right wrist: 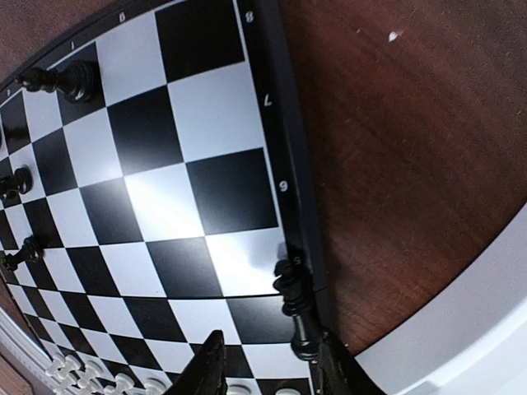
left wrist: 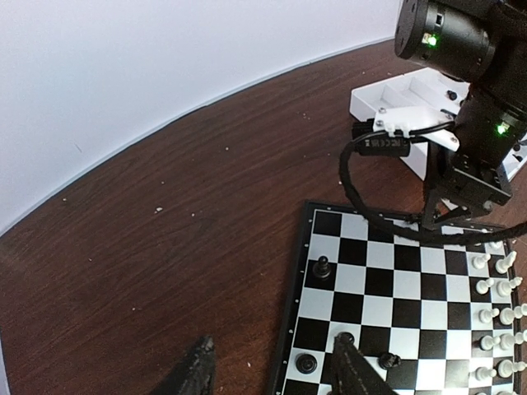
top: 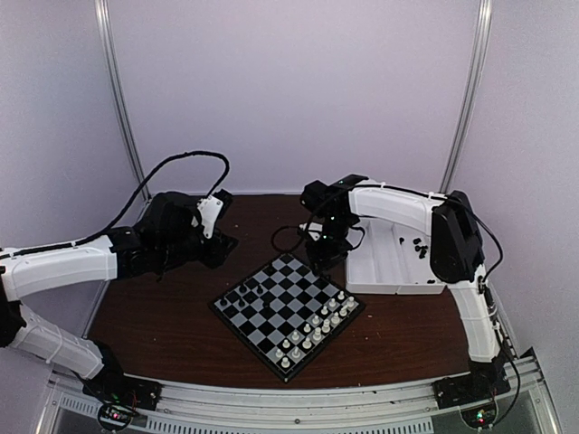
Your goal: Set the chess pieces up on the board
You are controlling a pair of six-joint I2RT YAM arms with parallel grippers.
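Observation:
The chessboard carries rows of white pieces along its right edge and several black pieces on the left half. My right gripper is low over the board's far right edge, open, with a tall black piece standing or leaning at that edge beside its fingers, not held between them as far as shows. My left gripper hangs in the air left of the board, fingers apart and empty, with the black pieces beyond it in the left wrist view.
A white tray with some dark pieces sits right of the board, partly behind the right arm. The wooden table is bare to the left of the board and behind it.

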